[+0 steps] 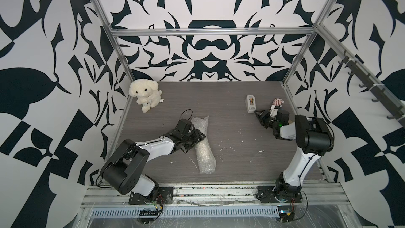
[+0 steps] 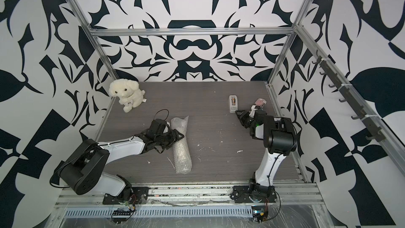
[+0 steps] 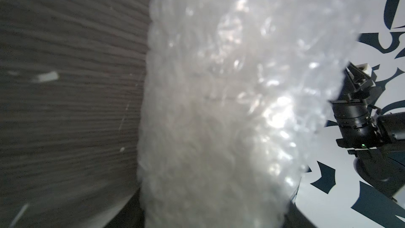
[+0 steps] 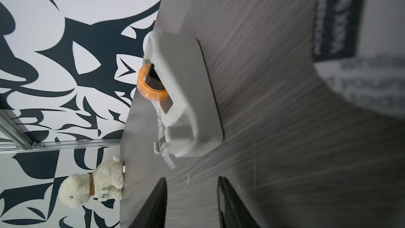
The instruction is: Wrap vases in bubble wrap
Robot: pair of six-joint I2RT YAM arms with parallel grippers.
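A bubble-wrap roll [image 1: 205,158] lies lengthwise on the table, its contents not visible. My left gripper [image 1: 197,137] is shut on it nearer its back end; in the left wrist view the bubble wrap [image 3: 227,114] fills most of the picture. My right gripper is open with nothing between its fingers, low over the table beside a white tape dispenser [image 4: 194,88] with an orange roll and a loose strip of clear tape [image 4: 168,160] at its front.
A white plush dog [image 1: 145,95] sits at the back left. A small striped item [image 1: 277,103] lies beside the right gripper near the right edge. The middle back of the table [image 1: 211,97] is clear, with small scraps nearer the front.
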